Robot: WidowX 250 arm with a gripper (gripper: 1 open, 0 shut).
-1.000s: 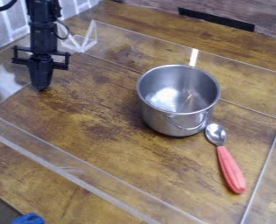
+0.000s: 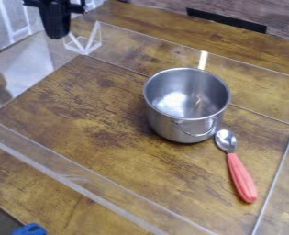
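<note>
A dark robot gripper [image 2: 56, 26] hangs at the top left, partly cropped by the frame's top edge; its fingers are too dark and small to tell whether open or shut. A steel pot [image 2: 186, 105] stands upright right of the middle on the wooden table [image 2: 97, 138]. A spoon with a red handle [image 2: 239, 174] lies to the right of the pot, bowl end toward the back.
Clear plastic strips or walls [image 2: 73, 191] run around the work area. A blue object [image 2: 29, 229] sits at the bottom left corner. The table's left and middle are clear.
The gripper has risen from low over the table's left side to the top edge of the view. The pot and spoon have not moved.
</note>
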